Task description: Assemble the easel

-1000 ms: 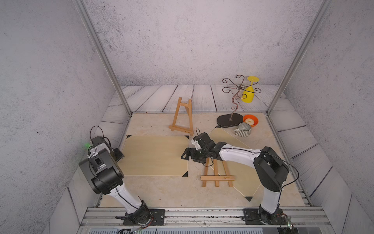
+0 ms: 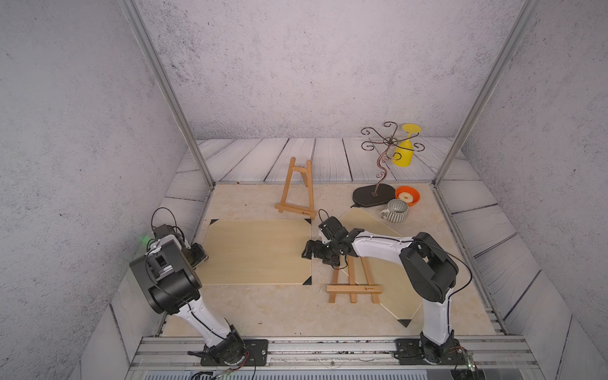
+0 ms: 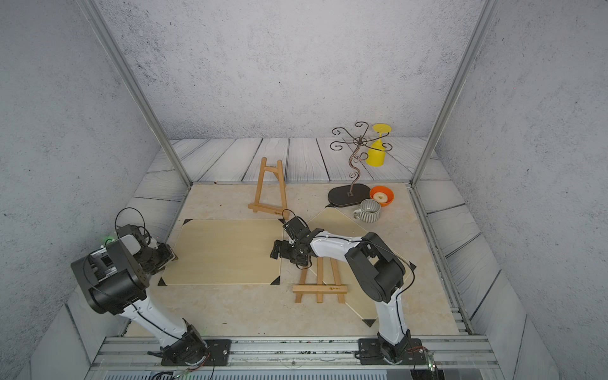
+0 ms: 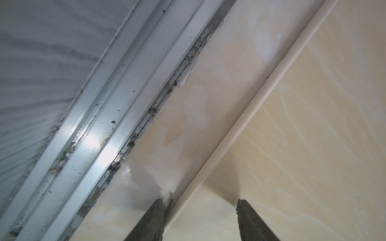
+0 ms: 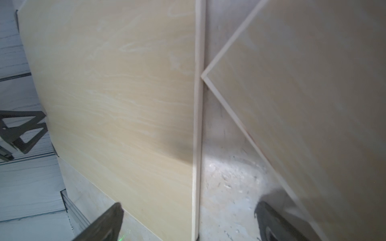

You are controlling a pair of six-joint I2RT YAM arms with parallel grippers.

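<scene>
A pale board with black corners [image 2: 253, 252] lies flat at centre-left. My left gripper is low at its left edge, the board's rim between its fingers; contact is hard to tell. My right gripper stands open over the board's right edge, beside a second, angled board [image 5: 305, 100] that lies under a wooden easel [image 3: 319, 288] lying flat at front right. Another wooden easel [image 2: 294, 209] stands upright behind the first board.
A metal scroll stand [image 2: 364, 195], orange bowl [image 2: 414, 195], striped mug [image 2: 396, 213] and yellow object [image 2: 402, 155] occupy the back right. An aluminium rail [image 4: 116, 120] borders the left side. The front middle is mostly clear.
The centre-left board has shifted slightly right. My left gripper has moved right with it, and the right arm has shifted slightly.
</scene>
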